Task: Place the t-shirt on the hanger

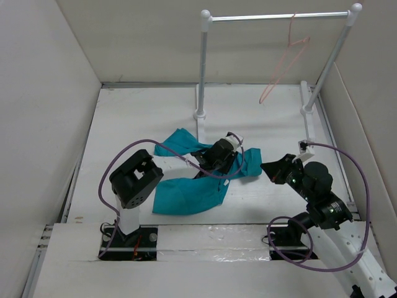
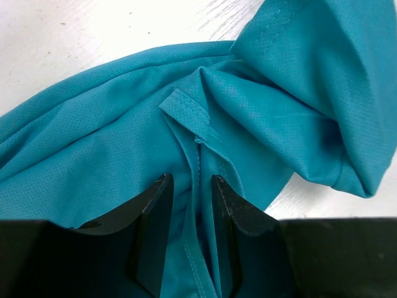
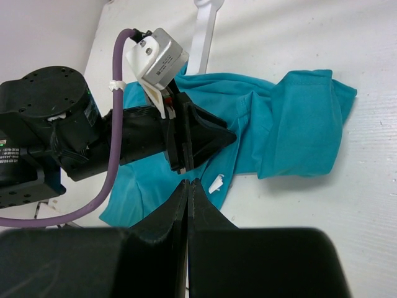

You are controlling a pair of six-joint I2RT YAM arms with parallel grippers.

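Note:
The teal t-shirt (image 1: 186, 197) lies crumpled on the white floor, its right part folded into a raised bundle (image 3: 304, 124). My left gripper (image 1: 226, 162) is low over its upper right part; in the left wrist view the open fingertips (image 2: 192, 183) straddle a folded seam with a small flap. My right gripper (image 1: 267, 167) is shut, nothing seen between its fingers, just right of the shirt. A pink hanger (image 1: 278, 68) hangs from the rail (image 1: 248, 18) at the back.
The rack's left post (image 1: 202, 68) and right post (image 1: 329, 65) stand on white base bars (image 1: 307, 130) along the floor. Walls close in both sides. Bare floor lies left of the shirt and between the posts.

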